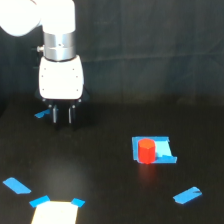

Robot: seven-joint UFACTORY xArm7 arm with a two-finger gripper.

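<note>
A small red object, cylinder-like in shape, stands on a light blue patch framed with blue tape, right of centre on the dark table. My gripper hangs on the left side of the camera view, under the white hand, pointing down. Its two dark fingers look apart, and I see nothing between them. A wide stretch of table separates the gripper from the red object.
A pale yellowish-white object lies at the front edge, with blue tape at its corners. Other blue tape strips mark the table, one at the left and one at the right. The middle of the table is clear.
</note>
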